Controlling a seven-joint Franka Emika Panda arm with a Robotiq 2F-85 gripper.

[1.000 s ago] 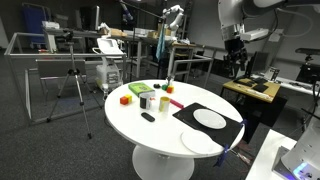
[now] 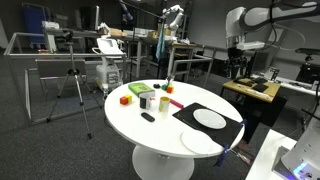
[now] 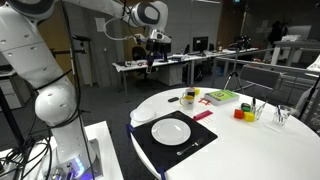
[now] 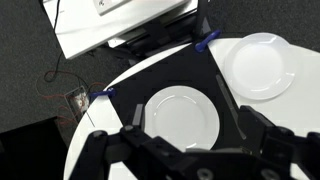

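Note:
High above the round white table, my gripper [image 2: 236, 70] hangs pointing down, well clear of everything. Its fingers stand apart at the bottom of the wrist view [image 4: 192, 132], with nothing held between them. Below it a white plate [image 4: 178, 115] lies on a black mat [image 3: 170, 142]. Another white plate [image 4: 260, 66] is on the bare table beside the mat. A slim utensil [image 3: 187, 150] lies on the mat near the first plate, and my gripper partly covers that area in the wrist view.
Mugs [image 2: 164, 103], coloured blocks [image 2: 125, 100], a green book [image 2: 139, 88] and a dark object [image 2: 148, 117] sit on the table's other side. A red item [image 3: 204, 101] lies beyond the mat. Blue clamps [image 4: 207, 42] stick out at the table edge.
The arm has shifted slightly, with its forearm and wrist at a somewhat different angle; the gripper stays high. Objects on the table have not moved.

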